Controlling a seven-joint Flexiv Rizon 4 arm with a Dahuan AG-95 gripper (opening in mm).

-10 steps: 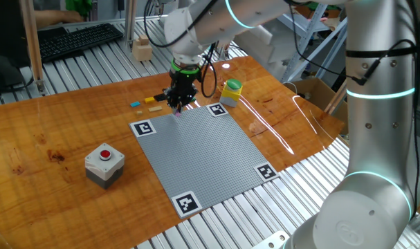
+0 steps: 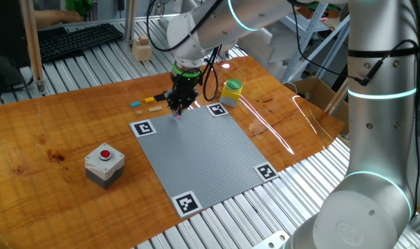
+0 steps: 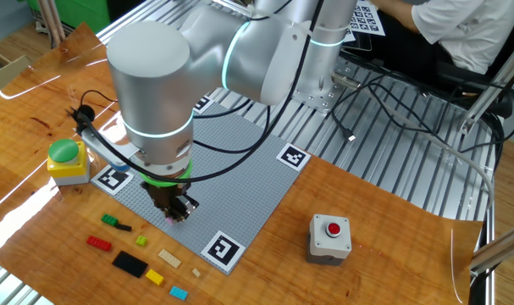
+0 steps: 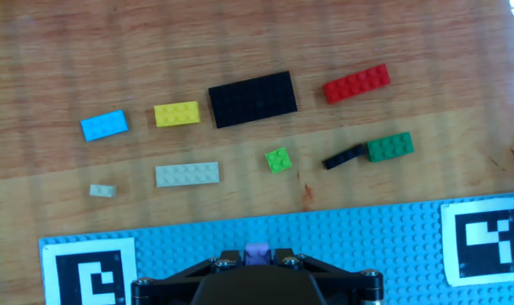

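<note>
My gripper is shut on a small purple brick (image 4: 257, 251), which shows between the two fingertips at the bottom of the wrist view. In exterior view 2 the gripper (image 3: 174, 216) points down over the edge of the grey baseplate (image 3: 240, 169) nearest the loose bricks. A pinkish bit of the held brick (image 2: 176, 117) shows under the fingers in exterior view 1. Whether it touches the plate I cannot tell.
Loose bricks lie on the wood beyond the plate, among them black (image 4: 253, 99), red (image 4: 356, 84), lime (image 4: 279, 160) and blue (image 4: 104, 125). A green-button box (image 2: 231, 92) stands near the gripper; a red-button box (image 2: 104, 164) stands left of the plate.
Over the last second the arm has shifted very slightly to the right in exterior view 1. Bricks and plate look unmoved.
</note>
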